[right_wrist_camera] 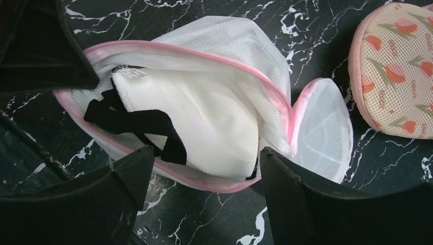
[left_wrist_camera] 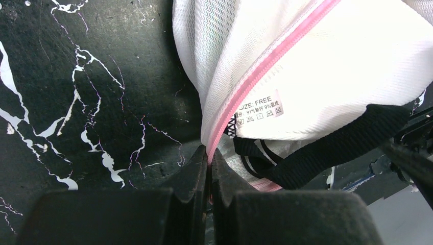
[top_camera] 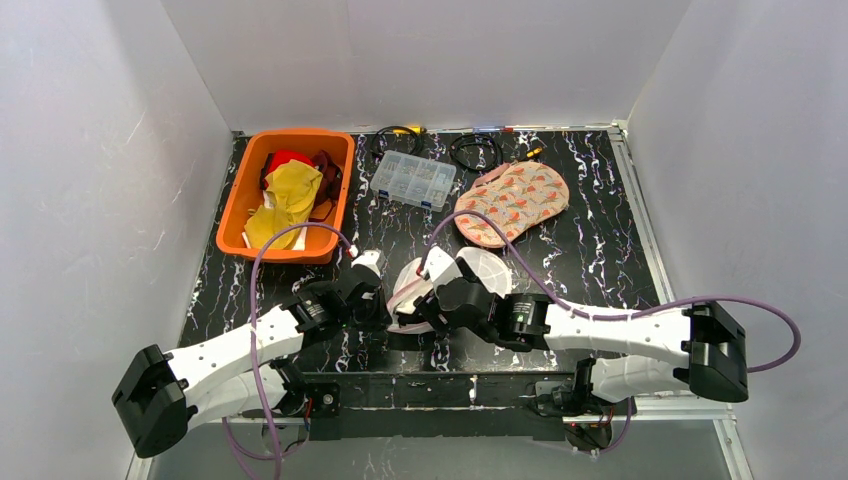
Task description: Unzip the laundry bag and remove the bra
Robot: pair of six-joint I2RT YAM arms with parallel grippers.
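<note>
The white mesh laundry bag (right_wrist_camera: 230, 30) lies unzipped, its pink-edged mouth gaping wide in the right wrist view. Inside it rests the white bra with black straps; a printed size label shows on it in the left wrist view. My left gripper is shut on the pink edge of the bag at one end of the opening. Above the mouth, my right gripper stands open, its fingers apart over the near rim and nothing held between them. From above, both arms partly cover the bag.
At the back left, an orange bin (top_camera: 230, 200) holds clothes. Behind the bag are a clear divided box (top_camera: 413, 180), coiled black cables (top_camera: 476, 152) and a tulip-patterned pouch (top_camera: 520, 200). Bare black marble-pattern table (top_camera: 600, 240) lies to the right.
</note>
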